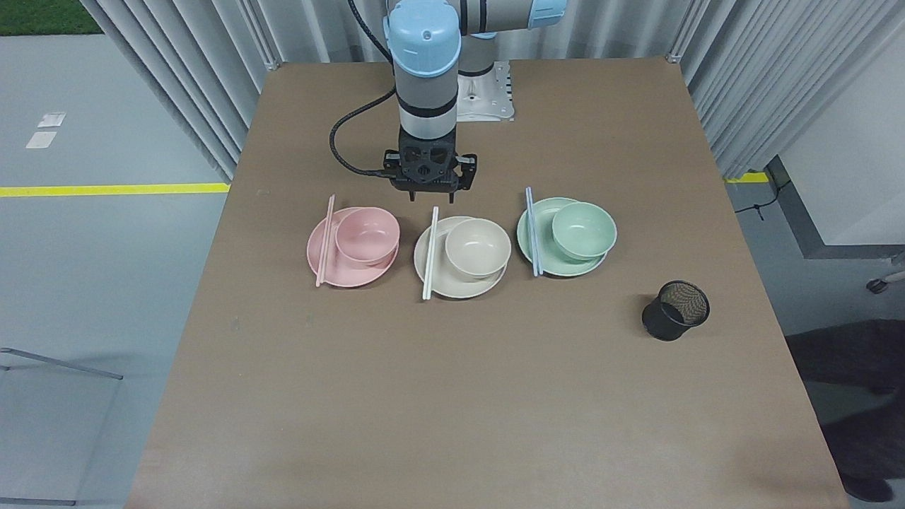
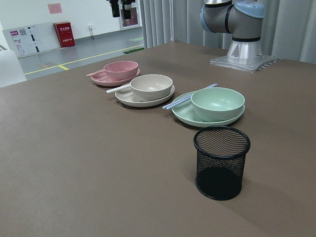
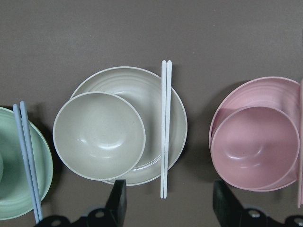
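Observation:
My gripper point(image 1: 430, 194) hangs open above the table, behind the plates, with nothing between its fingers. Three settings stand in a row: a pink bowl point(image 1: 367, 234) on a pink plate point(image 1: 343, 275) with pink chopsticks point(image 1: 324, 239), a cream bowl point(image 1: 477, 247) on a cream plate point(image 1: 450, 285) with white chopsticks point(image 1: 430, 253), and a mint bowl point(image 1: 583, 230) on a green plate point(image 1: 560, 266) with pale blue chopsticks point(image 1: 534, 230). In the wrist view the open fingers appear at the bottom edge, below the cream and pink settings.
A black mesh pen cup point(image 1: 675, 309) stands at the right, nearer the front than the green setting. The front half and left side of the brown table point(image 1: 382, 399) are clear.

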